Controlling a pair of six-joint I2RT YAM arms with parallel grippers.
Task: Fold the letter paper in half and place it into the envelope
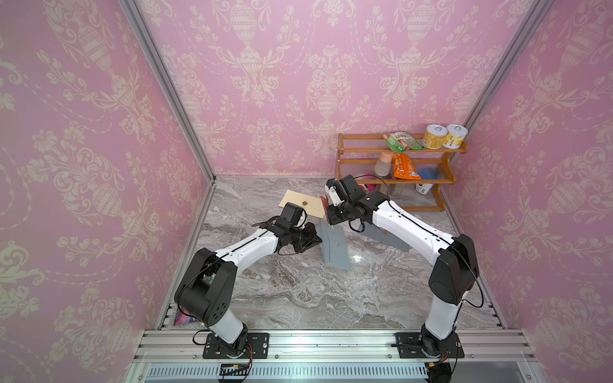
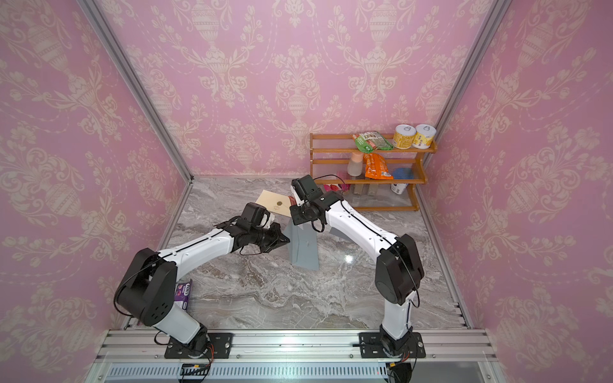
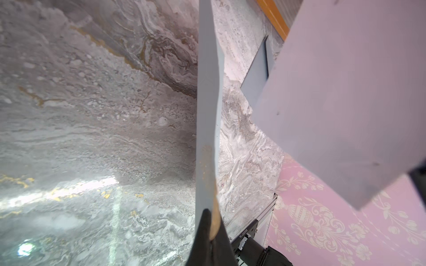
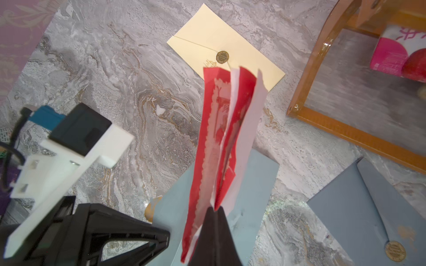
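My left gripper is shut on one edge of a blue-grey envelope (image 3: pixel 208 102); in the left wrist view the envelope is edge-on above the marble. The same envelope shows its face in the top left view, hanging below the left fingertips. The letter paper (image 4: pixel 208 146) is folded, with red-bordered inner faces standing slightly apart. My right gripper is shut on its lower end. In the left wrist view, the paper's pale back (image 3: pixel 341 97) stands to the right of the envelope, apart from it. Whether the envelope's mouth is open is hidden.
A cream envelope (image 4: pixel 239 35) with a seal lies flat at the back. Another blue-grey envelope (image 4: pixel 368 212) lies on the right. Beyond it stands a wooden rack (image 1: pixel 396 182) holding groceries. The front marble is clear except for a purple packet at the left.
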